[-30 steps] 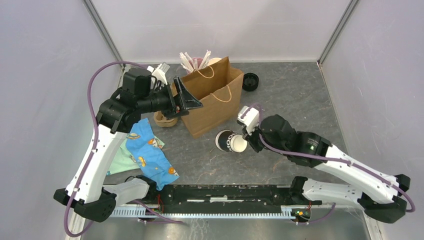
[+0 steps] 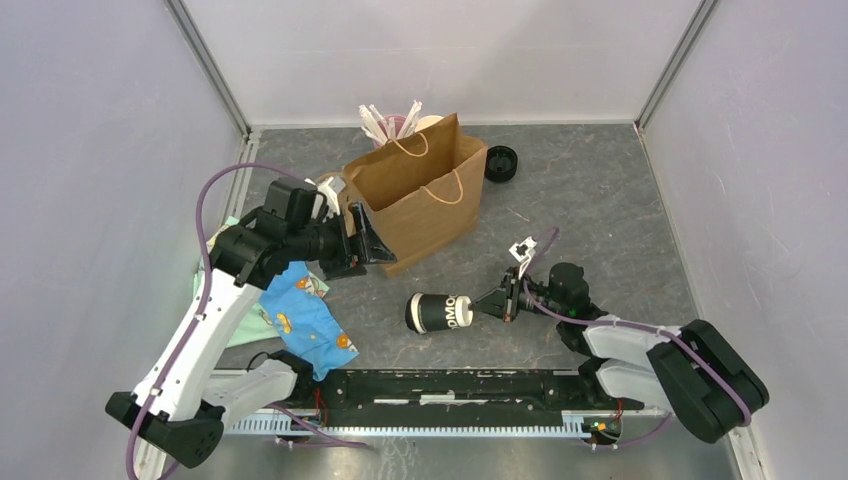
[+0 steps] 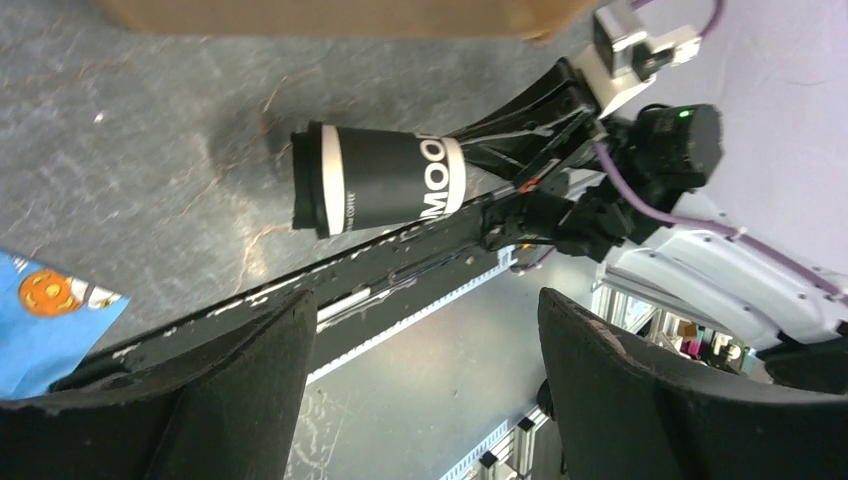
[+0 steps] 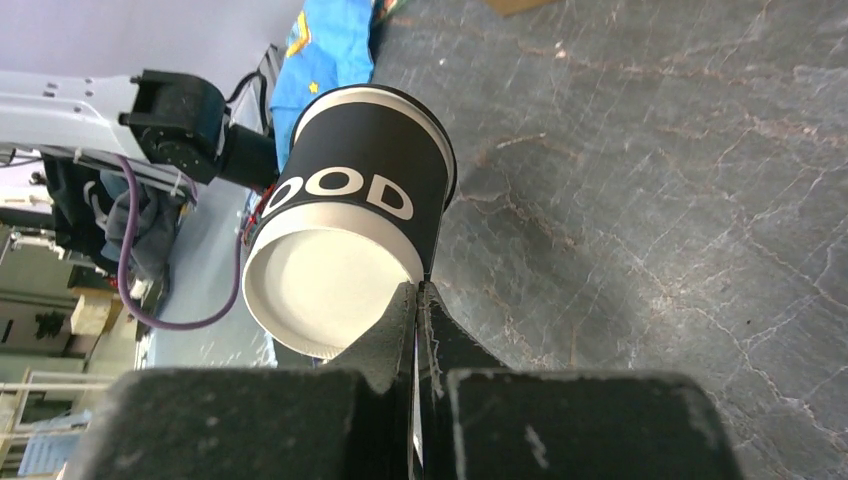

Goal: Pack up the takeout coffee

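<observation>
A black paper cup (image 2: 432, 313) with white lettering lies on its side on the counter, also in the left wrist view (image 3: 385, 178) and the right wrist view (image 4: 360, 150). My right gripper (image 2: 480, 305) is shut at the cup's white-rimmed end, its tips (image 4: 420, 330) at the rim; nothing clearly shows between them. My left gripper (image 2: 362, 240) is open above the counter beside the kraft paper bag (image 2: 430, 220), which stands upright with two handles. A round black lid (image 2: 500, 164) lies behind the bag on the right.
A blue patterned cloth (image 2: 310, 330) lies at the front left over a green one. A pink container of white sticks (image 2: 390, 125) stands behind the bag. The counter's right part is largely clear.
My right gripper and arm have come lower and toward the front; the cup has shifted forward and left, turning more sideways. The left gripper has moved forward and down.
</observation>
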